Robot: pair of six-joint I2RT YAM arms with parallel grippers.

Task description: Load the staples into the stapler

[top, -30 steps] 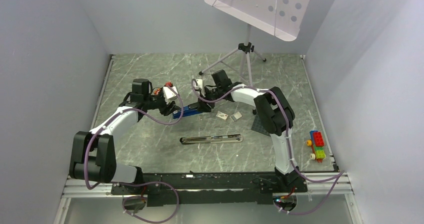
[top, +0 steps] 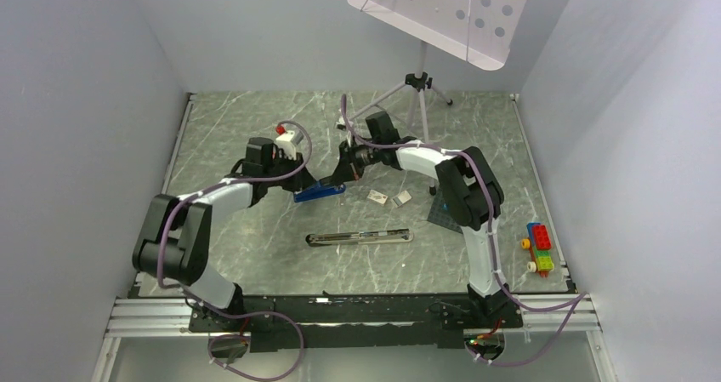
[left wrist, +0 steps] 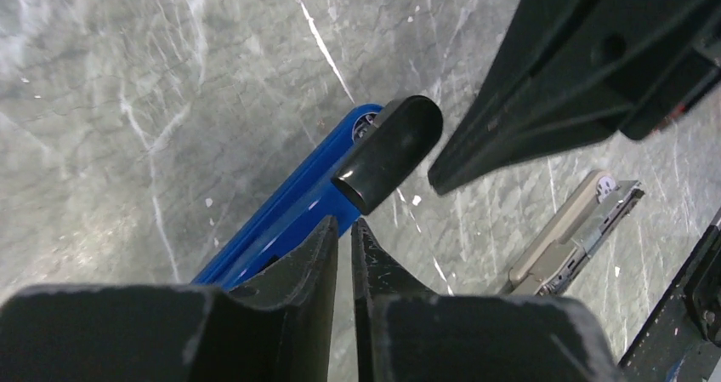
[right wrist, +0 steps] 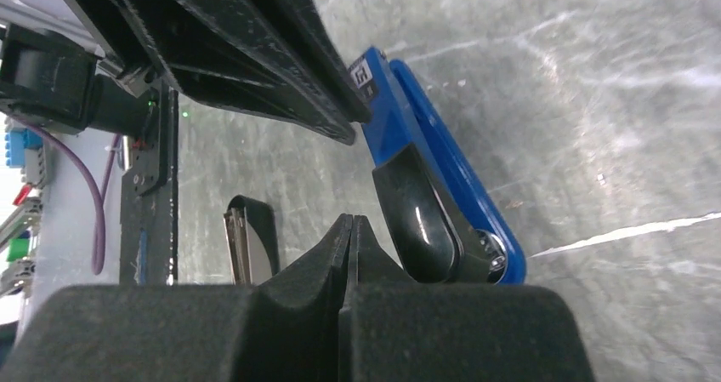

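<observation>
The blue stapler (top: pixel 316 193) with a black top (left wrist: pixel 387 152) lies on the marble floor. My left gripper is shut just above it; the fingertips hide what, if anything, is between them. My right gripper is shut beside the stapler's black-capped end, nothing visible between its fingers. A long open stapler (top: pixel 359 237) lies nearer the front, and two small pale boxes (top: pixel 377 196) lie right of the blue stapler, likely staples though too small to tell.
A white stand (top: pixel 421 101) rises at the back. A dark baseplate (top: pixel 444 216) sits under the right arm; a toy brick car (top: pixel 539 246) lies at the far right. The front left is clear.
</observation>
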